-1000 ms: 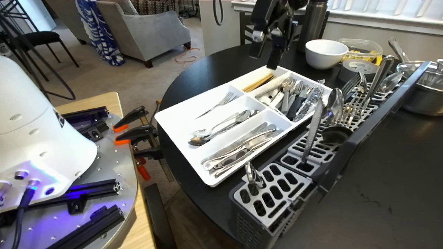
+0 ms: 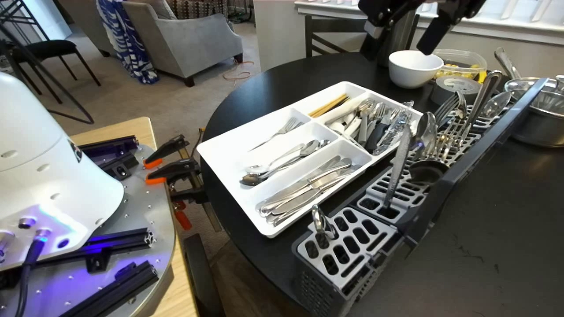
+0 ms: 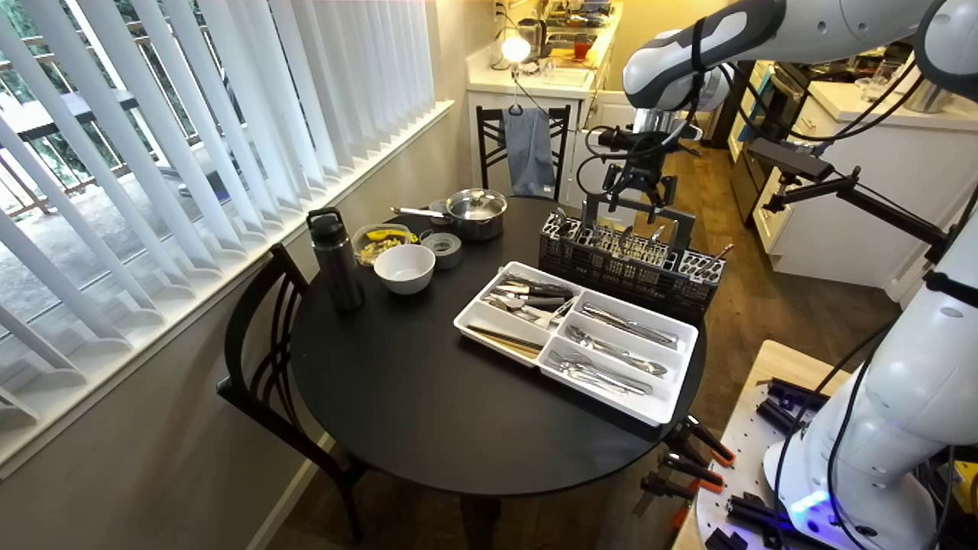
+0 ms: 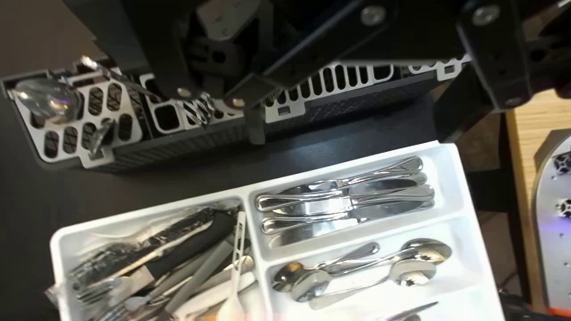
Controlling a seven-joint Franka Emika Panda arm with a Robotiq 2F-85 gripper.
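Observation:
My gripper (image 3: pixel 644 194) is open and empty, hanging above the cutlery basket in exterior view 2. Its spread fingers (image 2: pixel 431 38) show at the top of exterior view 1. The grey slotted basket (image 2: pixel 323 282) holds upright forks, spoons and knives; a lone knife (image 2: pixel 397 166) leans out of a nearer slot. Beside it lies a white cutlery tray (image 2: pixel 224 150). Sorted in its compartments are several knives (image 4: pixel 348 200), several spoons (image 4: pixel 364 267) and at least one fork (image 2: pixel 283 129). Mixed utensils (image 2: pixel 370 124) and chopsticks (image 2: pixel 328 106) fill the rest.
A white bowl (image 3: pixel 404 266), tape roll (image 3: pixel 442 247), food container (image 3: pixel 380 237), lidded pot (image 3: pixel 477 216) and dark bottle (image 3: pixel 335 261) stand at the table's window side. The basket's tall dark edge (image 2: pixel 491 137) rises beside its slots. Bare tabletop (image 3: pixel 412 394) lies in front of the tray.
In exterior view 1 my gripper has moved right and up, from above the tray's far end toward the basket side. Tray and basket contents look the same.

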